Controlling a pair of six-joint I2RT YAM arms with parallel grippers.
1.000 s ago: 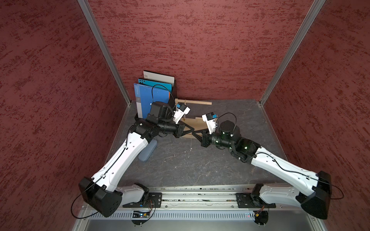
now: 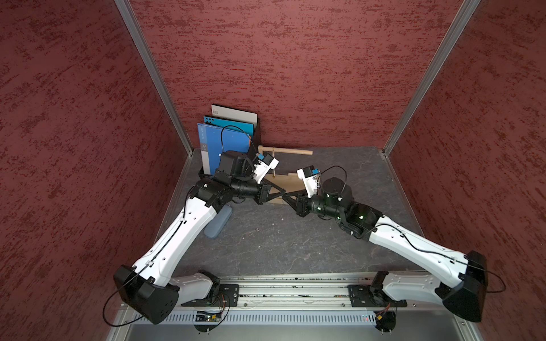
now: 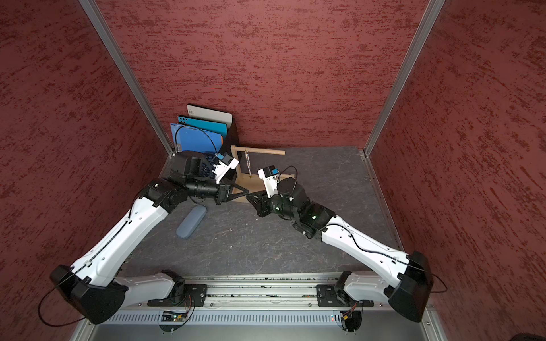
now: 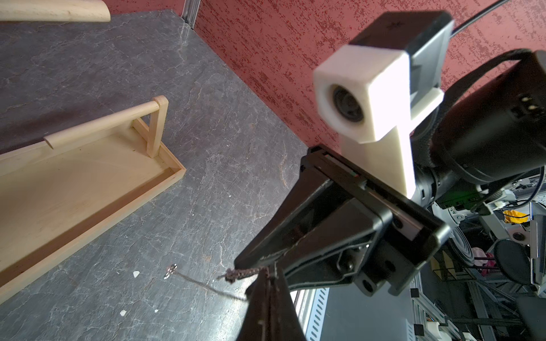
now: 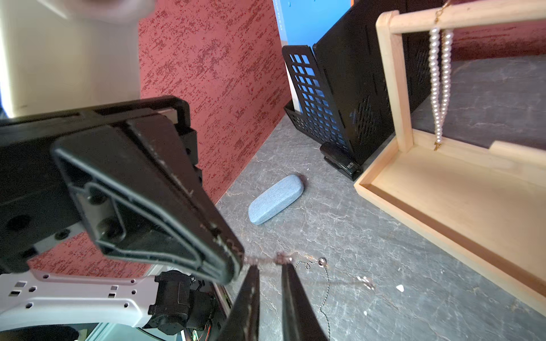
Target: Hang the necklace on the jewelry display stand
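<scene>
A thin silver necklace shows in the right wrist view. It lies loose on the table, with a small round bead or pendant, apart from the tip of my left gripper, which is shut on another fine chain. Close against that tip is my right gripper, its fingers slightly apart, with a blurred bit of chain at the fingertips; whether they touch it is unclear. Behind the grippers stands the wooden display stand, with a post, a top bar and a tray base. From its bar hangs a pearl necklace.
A black file holder with folders stands left of the stand. A small black object lies by it. A blue-grey case rests on the table nearer the front. The right half of the table is clear.
My right arm has shifted slightly leftward. The left arm has barely moved, and both gripper tips stay close together in front of the stand.
</scene>
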